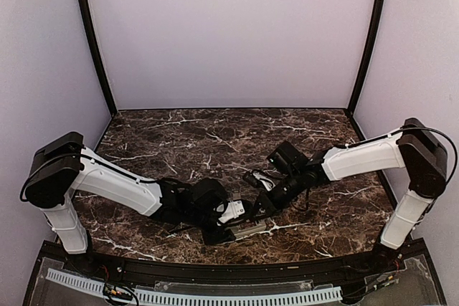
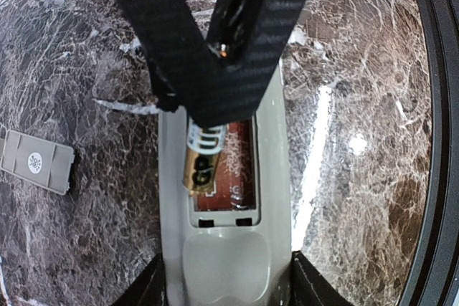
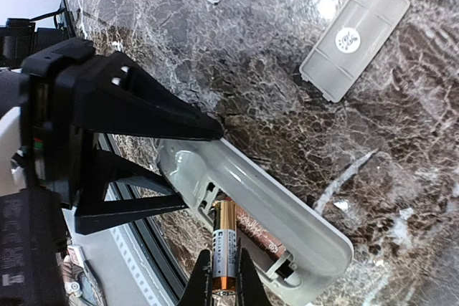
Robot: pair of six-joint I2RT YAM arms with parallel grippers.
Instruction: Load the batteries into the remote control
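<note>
The remote (image 2: 226, 259) lies on the marble with its battery bay open, my left gripper shut on its end. In the right wrist view the left fingers flank the remote (image 3: 308, 249). My right gripper is shut on a gold-and-black battery, held tilted over the bay, as also seen in the left wrist view at the bay's left side. Whether it touches the bay floor I cannot tell. The grey battery cover (image 3: 351, 37) lies apart on the table beside the remote.
The table's dark front rail (image 2: 423, 134) runs close by the remote. The back of the marble table (image 1: 229, 134) is clear.
</note>
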